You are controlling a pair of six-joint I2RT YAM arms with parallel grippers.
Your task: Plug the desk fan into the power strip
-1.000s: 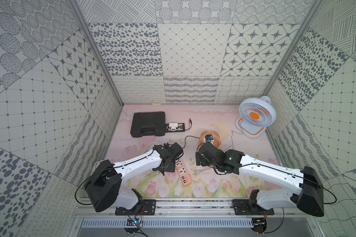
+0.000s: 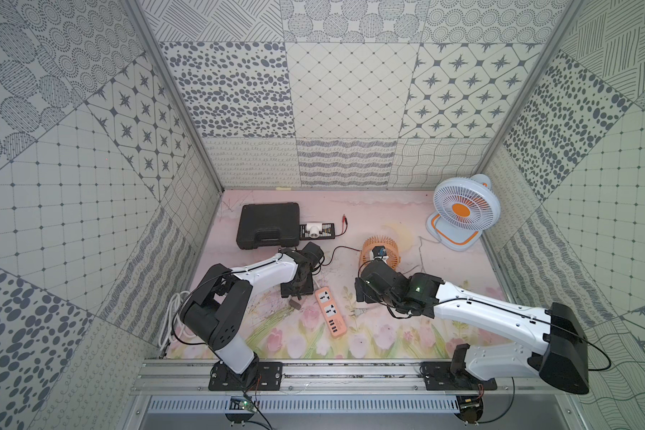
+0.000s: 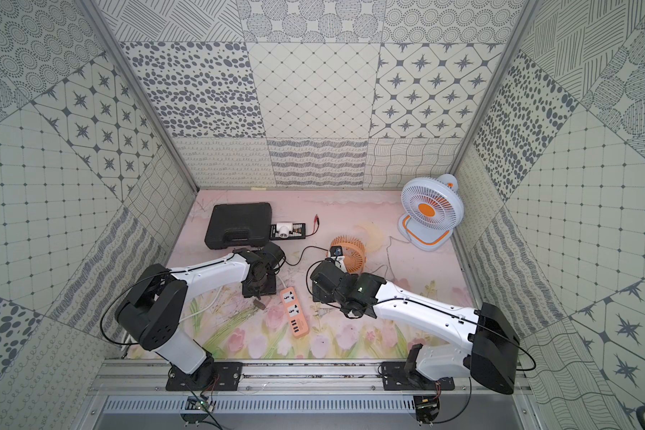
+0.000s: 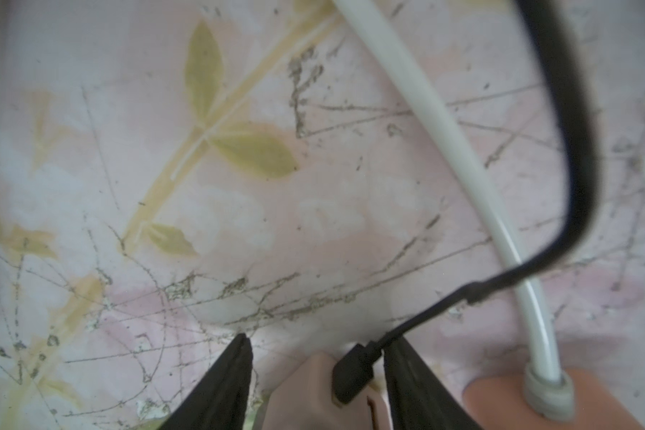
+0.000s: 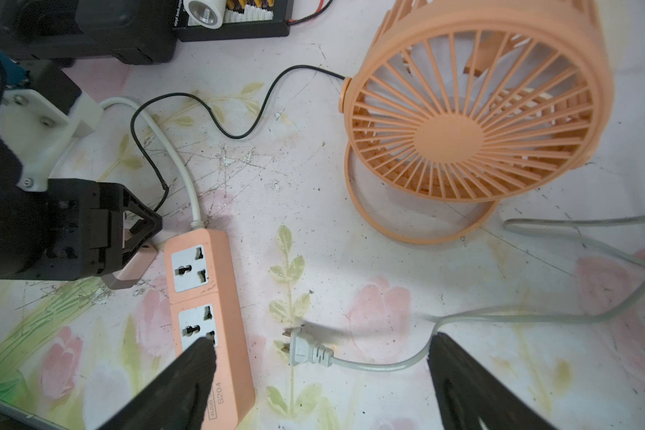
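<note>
My left gripper is low over the table, its fingers apart on either side of a peach adapter block (image 4: 304,397). A black plug (image 4: 352,374) on a thin black cable sits at the block; whether it is seated is unclear. That cable leads to the orange desk fan (image 5: 448,136). Just right of the block lies the peach power strip (image 5: 211,315), its two visible sockets empty. My right gripper hangs open above the table, with nothing between its fingers. Below it, a white plug (image 5: 304,351) lies beside the strip on a pale cord (image 5: 387,365).
Behind the left arm stand a black case (image 2: 268,225) and a black tray (image 2: 317,230) with a white item on it. A white fan (image 2: 466,211) occupies the back right. The strip's white cable (image 4: 451,147) runs back near the left gripper. The front table edge is clear.
The right arm stays nearly still.
</note>
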